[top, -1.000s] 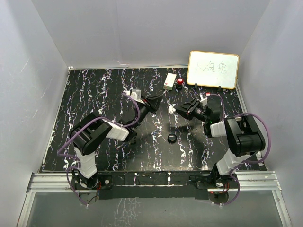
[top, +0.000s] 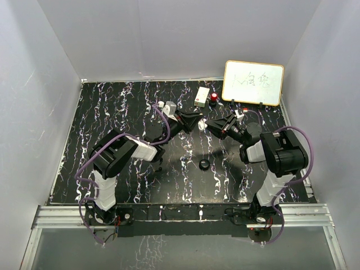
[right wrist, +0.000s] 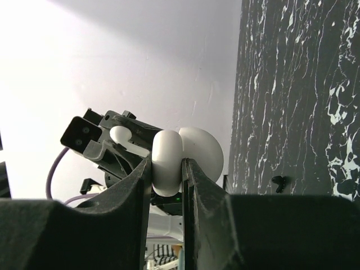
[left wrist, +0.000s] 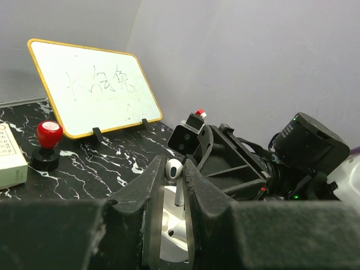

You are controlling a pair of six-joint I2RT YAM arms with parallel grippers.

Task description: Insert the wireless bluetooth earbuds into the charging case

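My left gripper [top: 196,117] is shut on a white earbud [left wrist: 174,169], held upright at its tips near the centre of the table. Just to its right, my right gripper [top: 207,125] is shut on the white charging case [top: 202,124], whose rounded body [right wrist: 167,160] fills the space between the fingers in the right wrist view. In the left wrist view the open case [left wrist: 172,236] sits just behind and below the earbud; how far the earbud is from its slot I cannot tell.
A pale box [top: 202,97], a red-topped stamp [top: 214,99] and a whiteboard [top: 252,82] stand at the back right. A black round object [top: 204,165] lies in front of the grippers. The left of the table is clear.
My left gripper has moved right, bringing the earbud closer to the case. My right gripper and the case have shifted slightly to the left.
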